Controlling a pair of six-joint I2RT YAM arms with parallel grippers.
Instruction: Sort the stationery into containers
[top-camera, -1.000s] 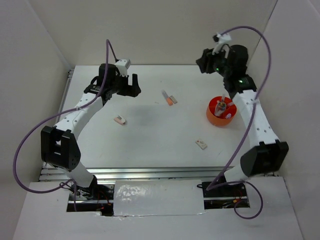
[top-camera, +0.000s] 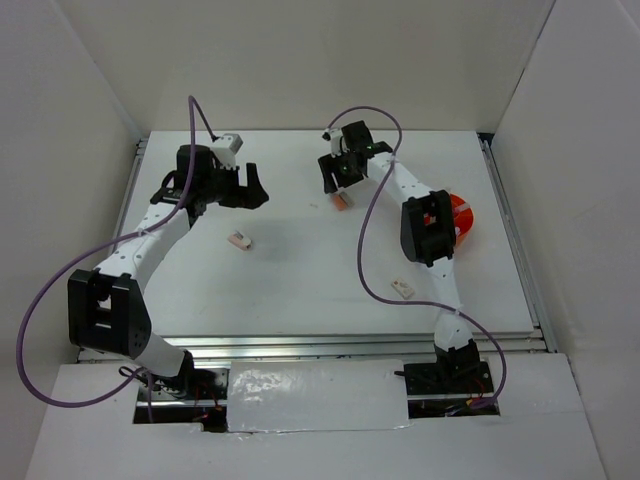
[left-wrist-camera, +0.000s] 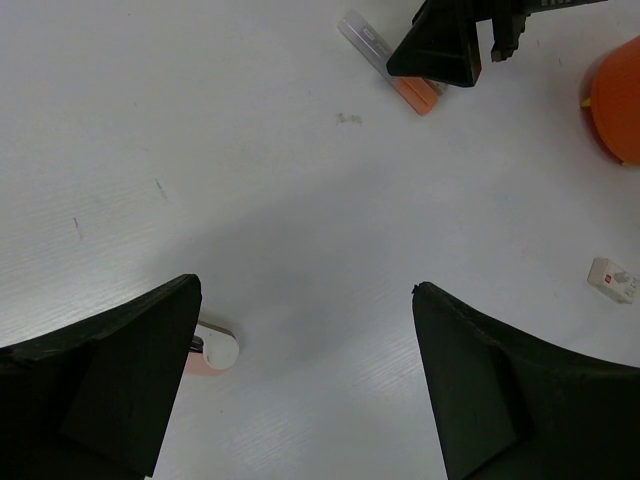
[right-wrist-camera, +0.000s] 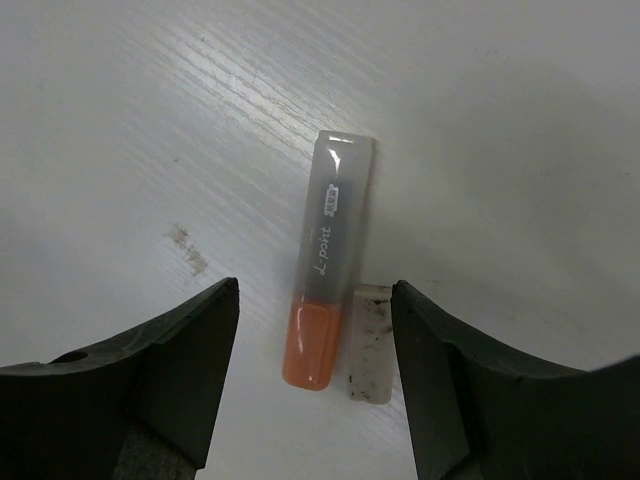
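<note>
A clear lead case with an orange end (right-wrist-camera: 330, 235) lies flat on the table in the right wrist view. Against its lower right side lies a small pale eraser-like block (right-wrist-camera: 371, 345). My right gripper hovers over both, fingers part open, holding nothing; the pair sits between its fingers in the picture. At the upper left of the table my left gripper hangs open and empty. Below it is a pinkish item with a white round end (top-camera: 240, 240). An orange round container (top-camera: 462, 218) stands on the right, partly hidden by my right arm.
A small white block (top-camera: 402, 289) lies at the front right of the table. The table's middle is clear. Some items show inside the orange container.
My right arm has swung left from beyond the orange container to above the orange-ended case, now covering part of the container. The left arm has shifted slightly left.
</note>
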